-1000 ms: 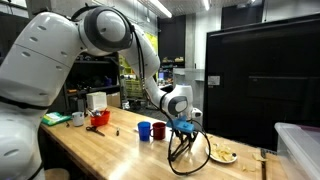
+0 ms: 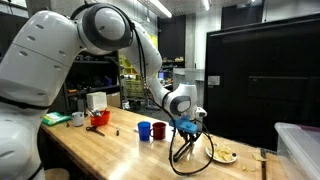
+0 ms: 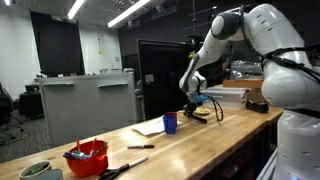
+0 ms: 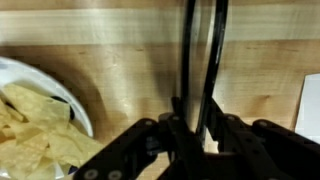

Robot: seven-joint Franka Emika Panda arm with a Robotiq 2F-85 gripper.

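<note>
My gripper is at the bottom of the wrist view, low over the wooden table. Its fingers look closed together. Two narrow dark strips (image 4: 217, 50) run from between the fingers up to the top edge, and I cannot tell what they are. At left in that view, a white plate (image 4: 72, 96) holds yellow chips (image 4: 38, 133). In exterior view 1 the plate (image 2: 232, 158) rests on the table, a little right of the gripper, whose tips are partly hidden by a dark cable loop.
Blue mug (image 2: 144, 132), red mug (image 2: 159, 131) and, nearer the far end, a red container (image 3: 88, 160) with utensils stand on the table (image 3: 200, 150). A clear plastic bin (image 2: 300, 145) stands at the right edge. Much of the near tabletop is bare.
</note>
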